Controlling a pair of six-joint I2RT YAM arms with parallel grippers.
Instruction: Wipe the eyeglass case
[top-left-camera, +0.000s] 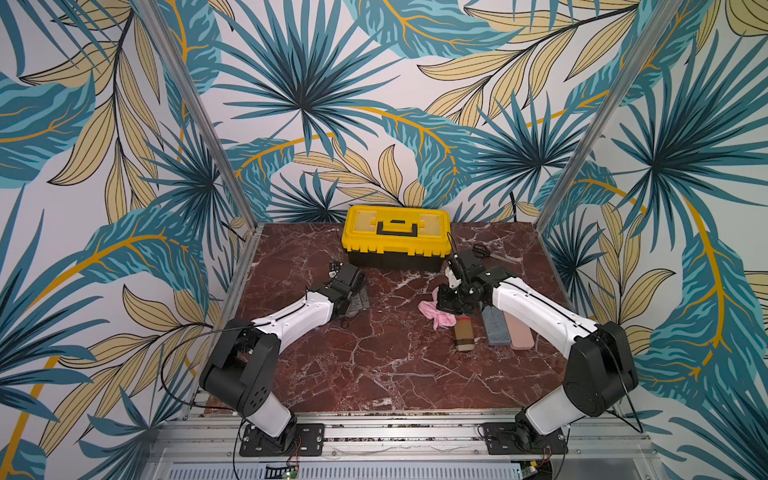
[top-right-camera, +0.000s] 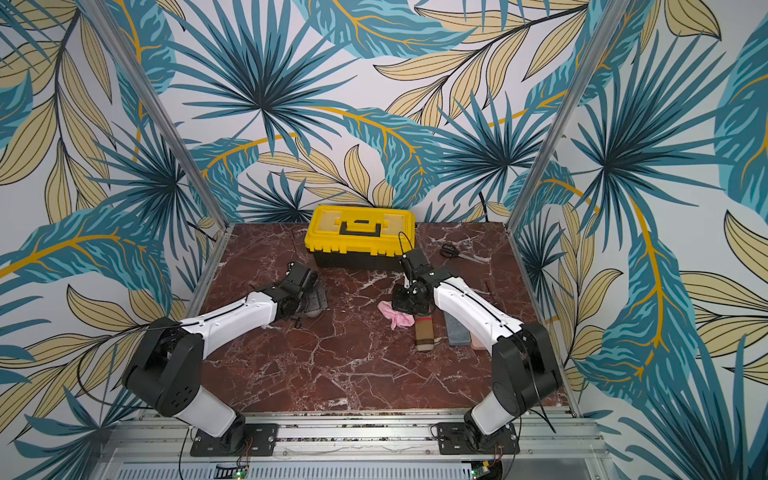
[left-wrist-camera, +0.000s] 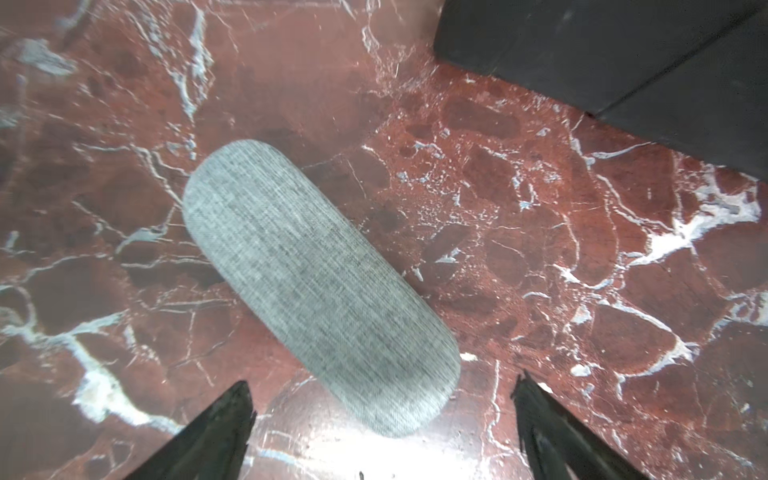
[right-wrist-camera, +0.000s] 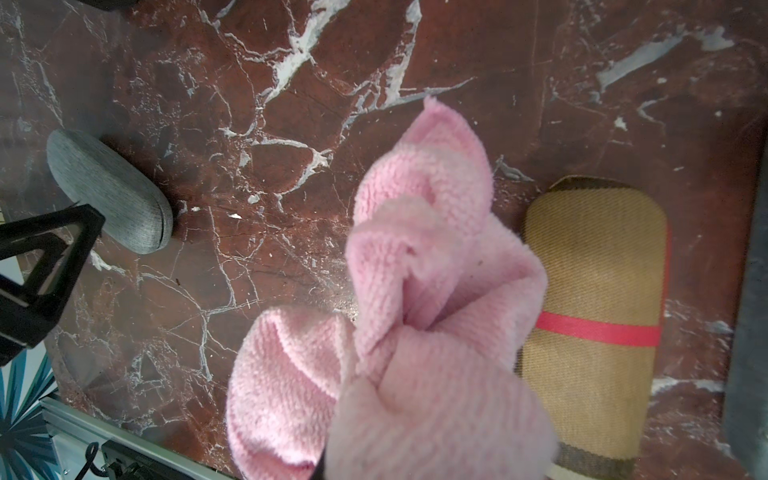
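A rounded grey eyeglass case (left-wrist-camera: 320, 288) lies on the marble table, seen whole in the left wrist view. My left gripper stands open above the near end of this case, touching nothing that I can see. In the top left view the left arm hides most of the case. A crumpled pink cloth (right-wrist-camera: 448, 272) hangs from my right gripper (top-left-camera: 445, 302), which is shut on it. The cloth covers the right fingertips in the right wrist view. Beside the cloth lies a brown case (right-wrist-camera: 596, 264) with a red band.
A blue-grey case (top-left-camera: 495, 326) and a pink case (top-left-camera: 520, 329) lie right of the brown one. The yellow toolbox (top-left-camera: 397, 232) stands at the back, scissors (top-right-camera: 450, 250) to its right. The table's front middle is clear.
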